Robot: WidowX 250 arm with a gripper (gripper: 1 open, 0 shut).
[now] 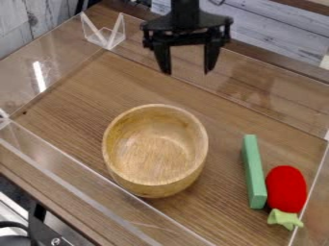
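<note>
My black gripper (187,56) hangs open over the upper middle of the table, its two fingers spread wide with nothing between them. A round wooden bowl (154,149) sits below it at the lower middle. At the lower right lie a long pale green bar (253,171) and, beside it, a red rounded object (286,189) with a light green piece (286,219) at its lower end.
The wooden table (71,110) is clear around the gripper and to the left of the bowl. A clear plastic piece (103,29) stands at the back left, near the table's edge.
</note>
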